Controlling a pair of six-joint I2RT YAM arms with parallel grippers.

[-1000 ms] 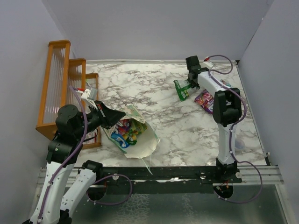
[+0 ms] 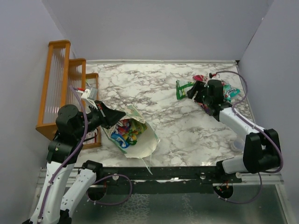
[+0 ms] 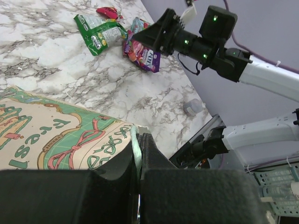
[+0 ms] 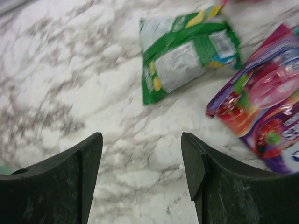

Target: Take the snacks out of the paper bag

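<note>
The paper bag (image 2: 145,144) lies open at the left, colourful snack packs (image 2: 130,133) inside. My left gripper (image 2: 117,120) is shut on the bag's upper rim; the pale edge shows at its fingertips in the left wrist view. My right gripper (image 2: 195,93) is open, low over the right side of the table, empty between its fingers in the right wrist view. Near it lie a green-white pack (image 4: 187,60), a purple pack (image 3: 142,56) and a red pack (image 3: 108,12).
A wooden rack (image 2: 51,84) stands at the far left. A small plastic cup (image 3: 191,107) sits near the right edge. The middle of the marble table (image 2: 177,130) is clear.
My right arm has moved back toward the table's front, away from the green-white pack, which stays on the table. The left arm is still.
</note>
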